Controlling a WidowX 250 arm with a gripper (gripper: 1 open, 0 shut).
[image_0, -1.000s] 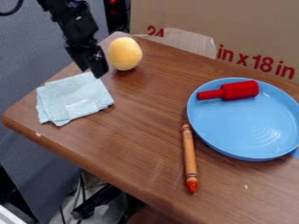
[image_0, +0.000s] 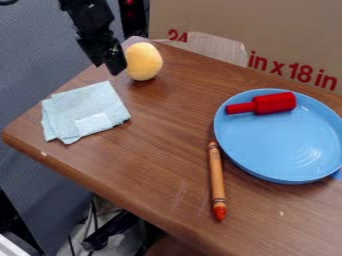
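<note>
My black gripper (image_0: 112, 60) hangs at the top left of the camera view, just left of a yellow, egg-shaped object (image_0: 144, 61) on the wooden table. Whether its fingers are open or shut I cannot tell. A folded pale blue cloth (image_0: 84, 111) lies below it on the left. A red object with a handle (image_0: 270, 103) rests on a blue plate (image_0: 275, 149) at the right. An orange crayon-like stick (image_0: 217, 182) lies left of the plate.
A cardboard box (image_0: 254, 40) stands along the back. The middle of the table (image_0: 147, 170) is clear. The table's near left edge drops to the floor, where dark items and cables lie.
Over the last second my gripper has risen from near the cloth and shifted slightly, now higher beside the yellow object. The objects on the table look unchanged.
</note>
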